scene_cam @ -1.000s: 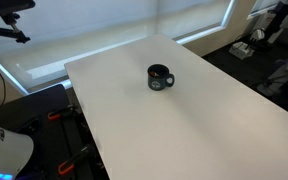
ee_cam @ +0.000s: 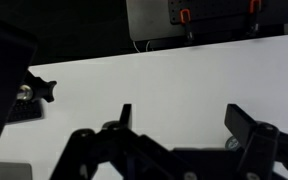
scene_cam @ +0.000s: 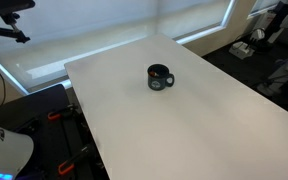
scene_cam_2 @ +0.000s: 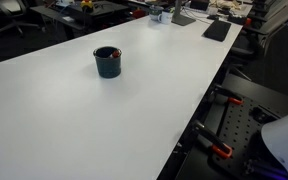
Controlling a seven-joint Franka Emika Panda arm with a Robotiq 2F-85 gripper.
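A dark mug (scene_cam: 159, 78) with a pale logo on its side and its handle to the right stands upright on the white table (scene_cam: 189, 120). Something reddish shows inside it. The second exterior view has the same mug (scene_cam_2: 108, 63) near the table's far side. In the wrist view my gripper is open, its two black fingers wide apart with bare table between them. A small round grey patch beside the right finger may be part of the mug, mostly hidden. The gripper is well above the table, apart from the mug.
Most of the tabletop is bare. Black rails with orange-red clamps (scene_cam_2: 221, 151) run along the robot's side of the table. At the table's far end in the second exterior view, clutter and a dark flat keyboard (scene_cam_2: 216, 30) are visible.
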